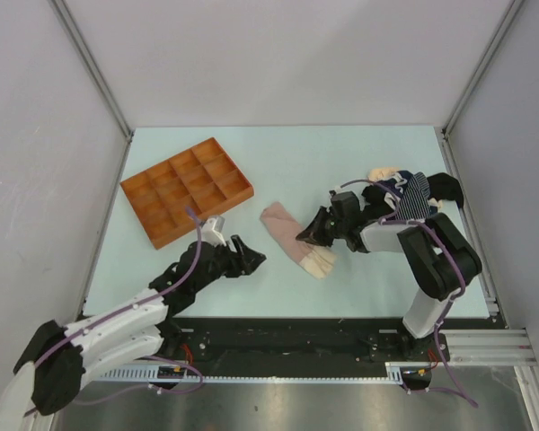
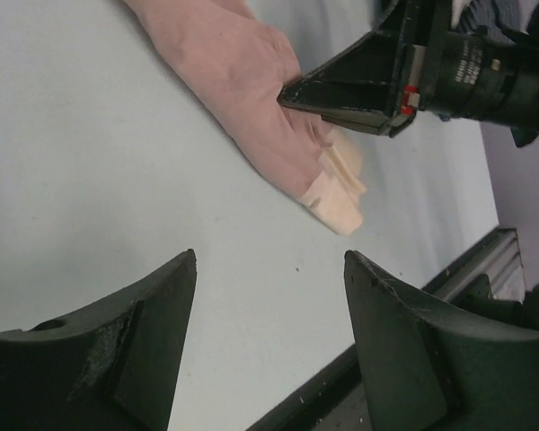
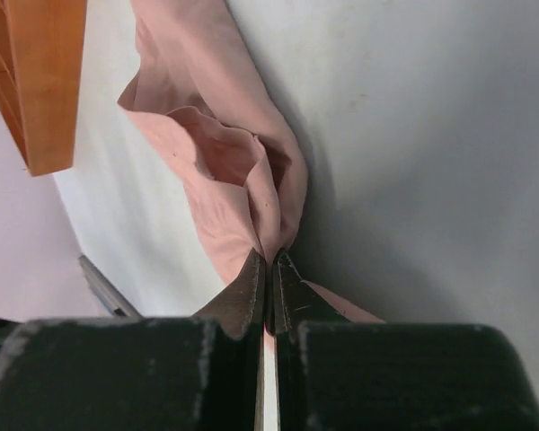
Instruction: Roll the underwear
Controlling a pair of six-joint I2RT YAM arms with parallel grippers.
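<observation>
The pink underwear (image 1: 290, 230) with a cream band lies on the white table, long and bunched, angled from upper left to lower right in the top view. My right gripper (image 1: 312, 235) is shut on its middle, pinching a gathered fold, as the right wrist view shows (image 3: 268, 269). In the left wrist view the cloth (image 2: 242, 108) lies ahead of my left gripper, whose fingers stand apart with nothing between them; the gripper is to the left of and below the cloth in the top view.
An empty orange compartment tray (image 1: 157, 193) sits at the back left. A pile of dark, striped and cream garments (image 1: 418, 196) lies at the back right. The front middle and back middle of the table are clear.
</observation>
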